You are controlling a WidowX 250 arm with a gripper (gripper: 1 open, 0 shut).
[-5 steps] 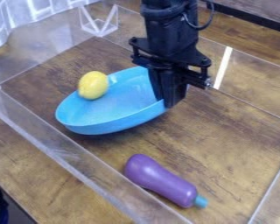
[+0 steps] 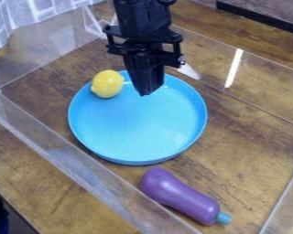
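A blue plate (image 2: 136,128) lies flat on the wooden table, a yellow lemon-like object (image 2: 107,83) on its upper left edge. My black gripper (image 2: 146,86) hangs over the plate's back part, its narrow tip pointing down beside the yellow object; it looks shut, with nothing visible between its fingers. Whether the tip touches the plate is unclear. A purple eggplant-like object (image 2: 179,194) with a teal end lies at the front right.
Clear plastic walls run along the left and front left. Bare table (image 2: 253,128) is free on the right and at the back.
The plate, tilted earlier, now lies flat and further right. My gripper has moved left and up in the view. The yellow object has shifted slightly right and up.
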